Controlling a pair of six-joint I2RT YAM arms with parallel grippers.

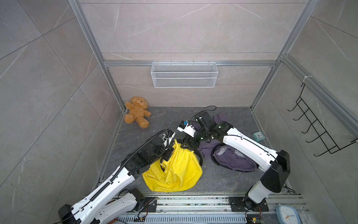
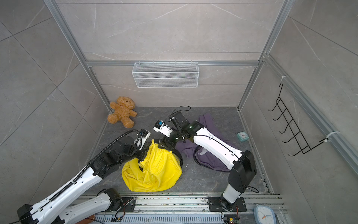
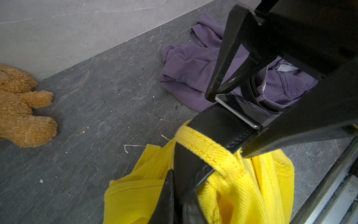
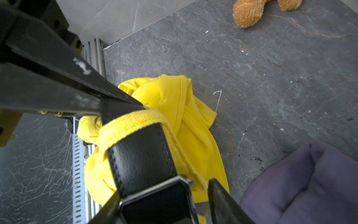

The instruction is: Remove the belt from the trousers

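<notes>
The yellow trousers (image 1: 175, 169) lie bunched on the floor, waistband raised between my two arms. Through a yellow loop (image 3: 208, 149) runs the black belt (image 4: 143, 156), which ends in a metal-framed buckle (image 4: 158, 203). On one side of the loop, my left gripper is shut on the belt strap; its fingers (image 4: 111, 85) show at the strap in the right wrist view. At the other side my right gripper stands part open, its fingers (image 4: 223, 203) spread to either side of the buckle. Whether they touch it I cannot tell.
Purple trousers (image 1: 236, 158) with their own black belt lie right of the yellow pair. A teddy bear (image 1: 138, 112) sits at the back left, a small clock (image 1: 258, 136) on the right. The floor's left and back middle is free.
</notes>
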